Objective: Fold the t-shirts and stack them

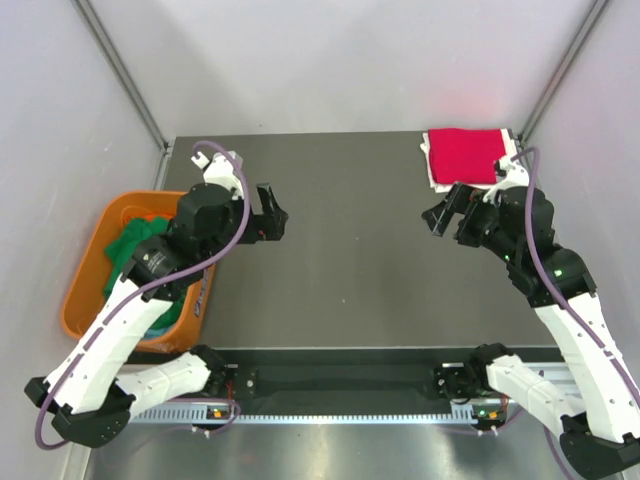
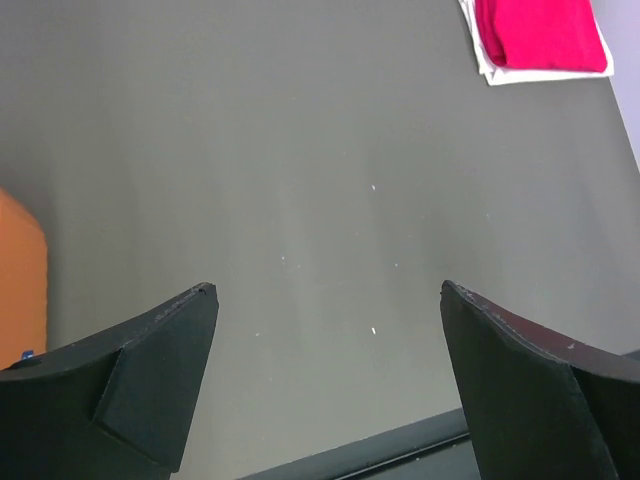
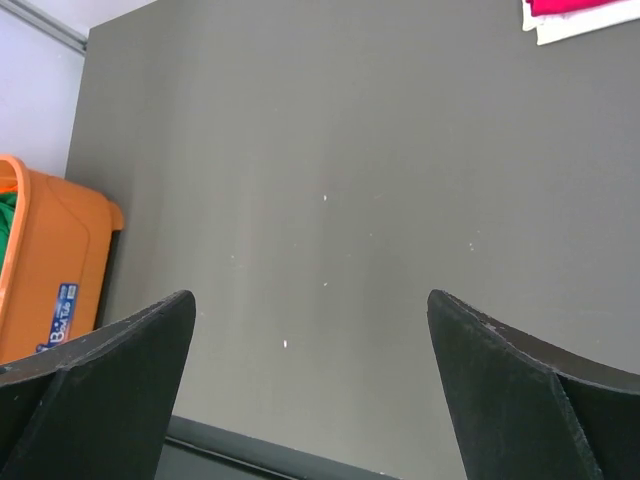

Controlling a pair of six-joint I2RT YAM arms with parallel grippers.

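A folded red shirt (image 1: 467, 156) lies on a folded white one (image 1: 443, 188) at the table's back right corner; the left wrist view shows the red shirt (image 2: 545, 32) too. Green cloth (image 1: 130, 243) is heaped inside the orange bin (image 1: 83, 273) on the left, with a bit of light blue cloth (image 1: 158, 331) low in it. My left gripper (image 1: 275, 213) hangs over the table just right of the bin, open and empty. On the other side, my right gripper (image 1: 437, 215) is open in front of the folded pile, nothing between its fingers.
The grey table (image 1: 345, 240) is bare across its middle, apart from tiny specks. White walls close in the back and both sides. My left arm covers part of the bin. A dark strip (image 1: 350, 356) marks the front edge.
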